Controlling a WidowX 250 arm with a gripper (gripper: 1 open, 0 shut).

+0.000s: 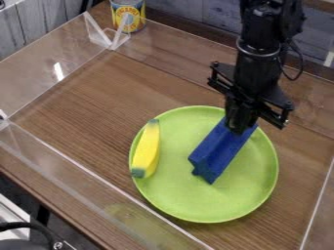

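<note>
A green plate (183, 195) sits on the wooden table, with a yellow banana-like object (146, 146) on its left part. A blue block (220, 152) lies on the plate's right part. The black gripper (240, 115) hangs over the upper end of the blue block, its tips overlapping it in this view. Whether anything is between the fingers cannot be made out.
A can (127, 16) stands at the back left near a clear plastic edge. The wooden table (72, 112) left of the plate is bare.
</note>
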